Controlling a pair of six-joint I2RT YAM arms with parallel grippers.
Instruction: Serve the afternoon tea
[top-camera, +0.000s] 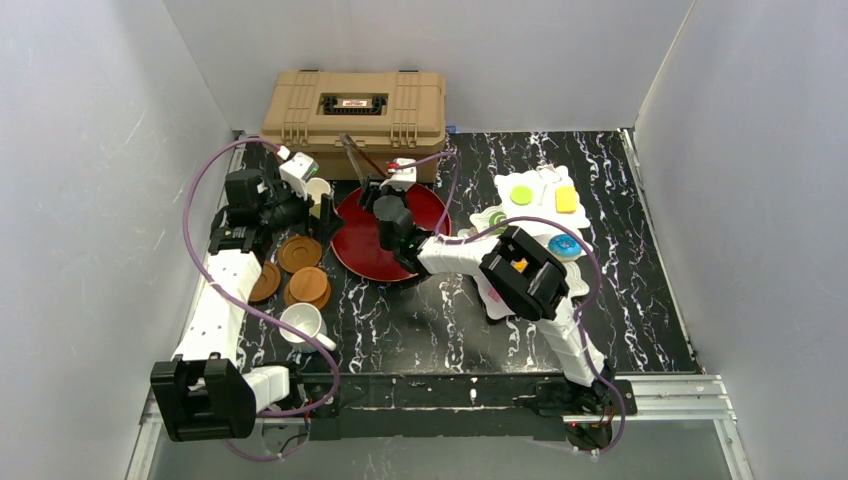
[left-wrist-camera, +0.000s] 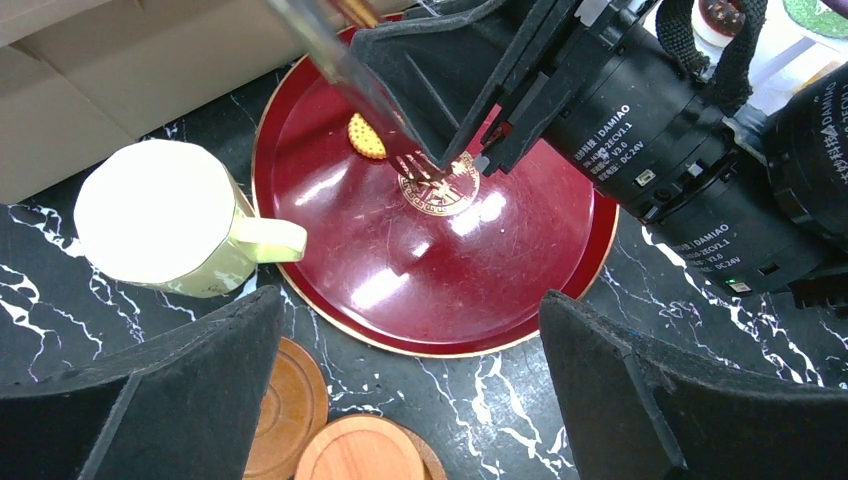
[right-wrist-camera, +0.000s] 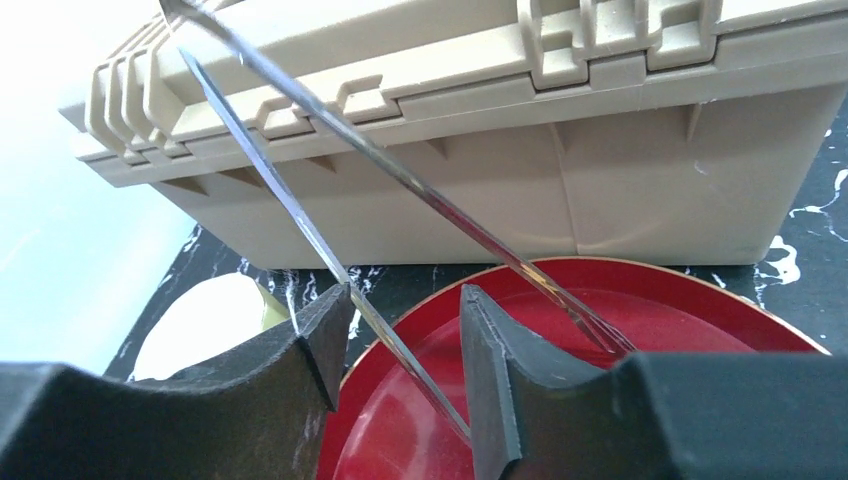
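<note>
A red plate (top-camera: 355, 240) with gold rim lies mid-table, holding a yellow cracker (left-wrist-camera: 365, 137). Two long slender metal utensils, including a fork (right-wrist-camera: 489, 243), slant down over the plate at my right gripper (top-camera: 372, 190), which stands open; both cross the gap region in the right wrist view. My open left gripper hovers left of the plate, nothing between its fingers, beside a pale green cup (left-wrist-camera: 205, 265).
A tan case (top-camera: 353, 100) stands behind the plate. Wooden coasters (top-camera: 300, 253) and a white mug (top-camera: 300, 325) lie at left. White trays with colourful items (top-camera: 565, 197) occupy the right. The front middle is clear.
</note>
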